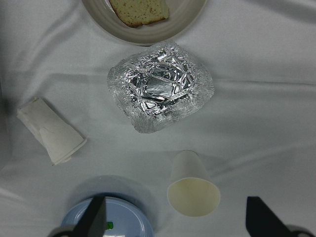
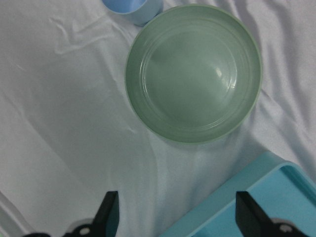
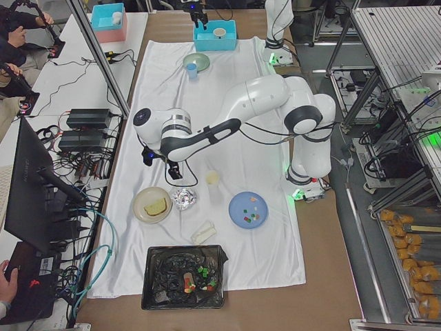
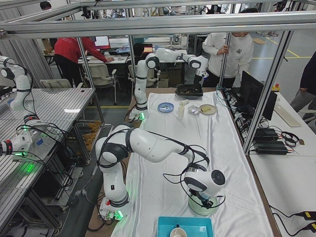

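My left gripper is open above a foil bundle [image 1: 160,86], an upright pale cup [image 1: 192,200], a folded napkin [image 1: 52,131], a beige plate with sponge-like bread [image 1: 138,12] and a blue plate [image 1: 126,227] with small coloured pieces. My right gripper is open beside the rim of a light-blue bin [image 2: 222,200], with a green plate [image 2: 192,74] and a blue cup [image 2: 136,12] nearby. Nothing shows between either gripper's fingers.
A black lined tray [image 3: 185,298] with coloured pieces stands at the left arm's end of the cloth. The cloth between the two groups of objects is mostly clear. A monitor, cables and metal frame posts border it.
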